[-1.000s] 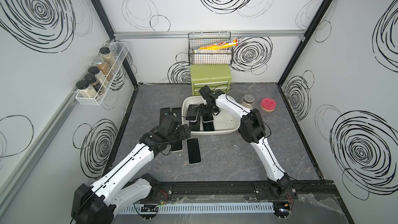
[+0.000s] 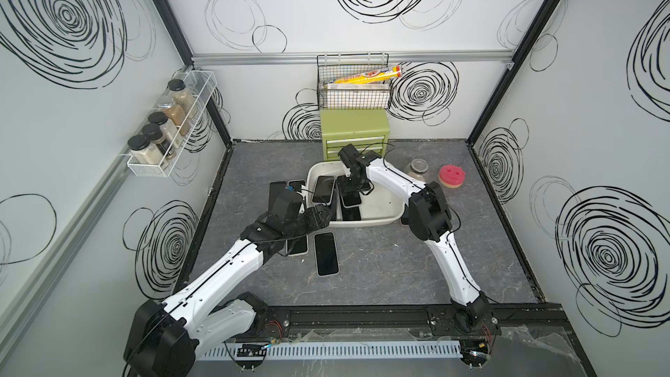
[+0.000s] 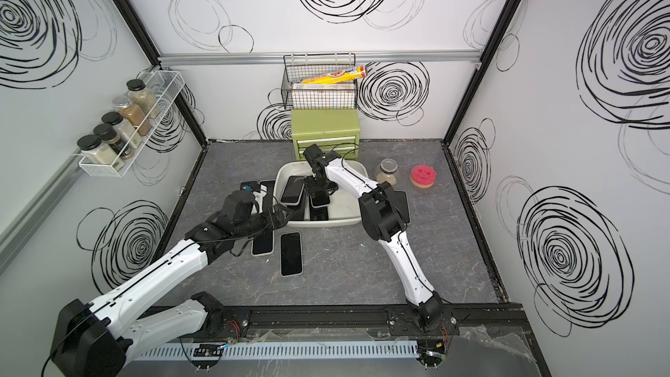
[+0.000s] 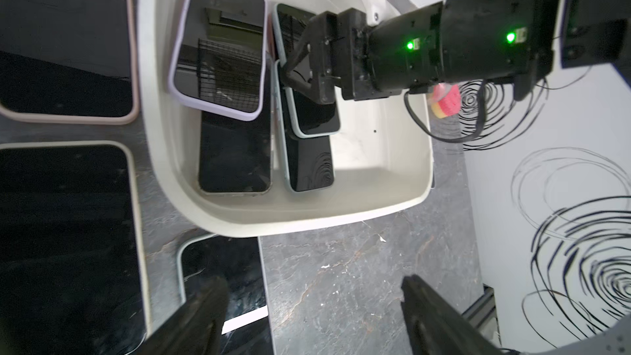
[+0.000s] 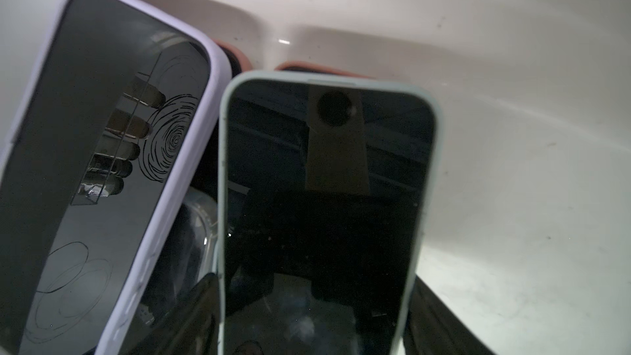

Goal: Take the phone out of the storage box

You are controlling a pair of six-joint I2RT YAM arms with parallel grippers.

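Note:
The white storage box [image 4: 387, 194] holds several stacked phones, among them a lavender-cased phone [image 4: 217, 39] and a mint-cased phone [image 5: 322, 210]. My right gripper is down inside the box, its fingers along either long side of the mint phone; whether they touch it I cannot tell. My left gripper hangs at the box's front left, over the tabletop and phones outside the box, its fingers apart with nothing seen between them.
Several phones [image 2: 326, 254] lie left and in front of the box. A green drawer unit [image 2: 354, 122] stands behind it; a jar [image 3: 387, 174] and a pink sponge [image 3: 423, 174] sit to its right. The front right tabletop is clear.
My left arm has moved a little to the right, toward the box. My right gripper has shifted only slightly over the phones in the box.

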